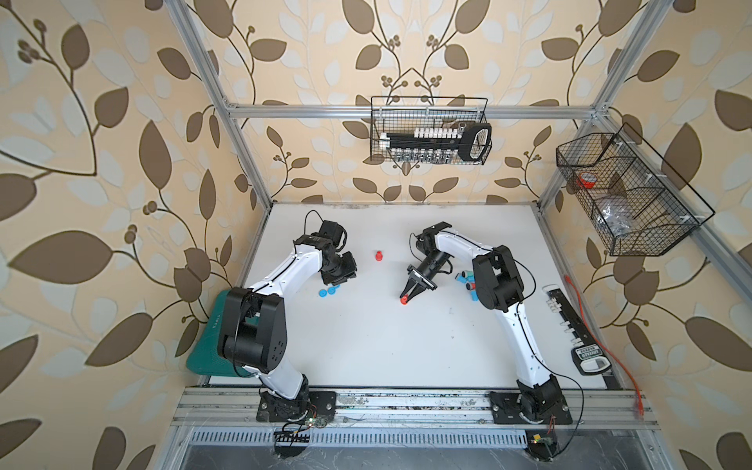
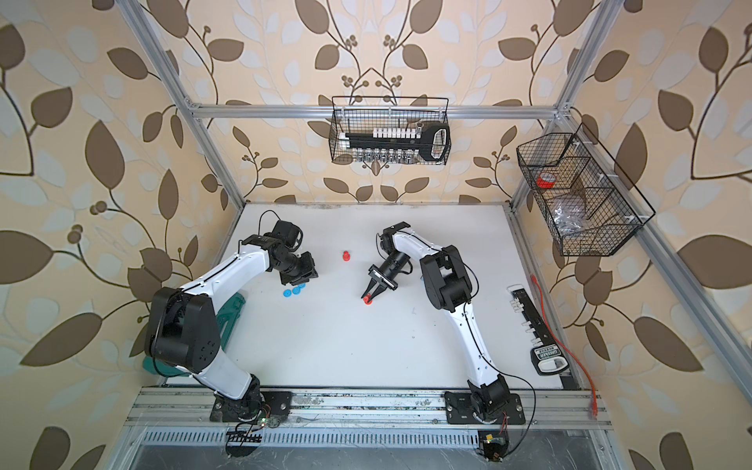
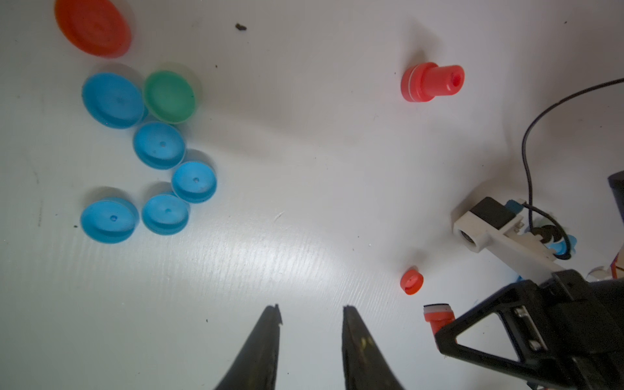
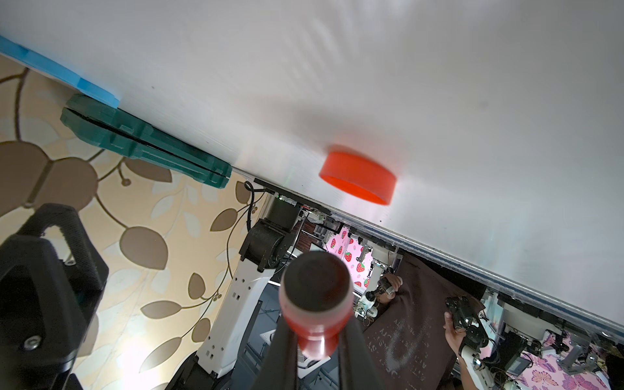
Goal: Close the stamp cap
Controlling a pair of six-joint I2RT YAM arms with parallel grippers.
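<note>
My right gripper is shut on a red stamp, whose dark round face points away from the fingers. A small red cap lies on the table near that stamp, apart from it. The right wrist view shows the same cap beyond the stamp. My left gripper hovers over the left part of the table, its fingers apart and only bare table visible between them. From the top views its fingertips are hard to make out.
Another red stamp stands at the back middle. Blue caps, a green cap and a larger red cap lie at the left. Blue and red pieces sit beside the right arm. The table's front middle is clear.
</note>
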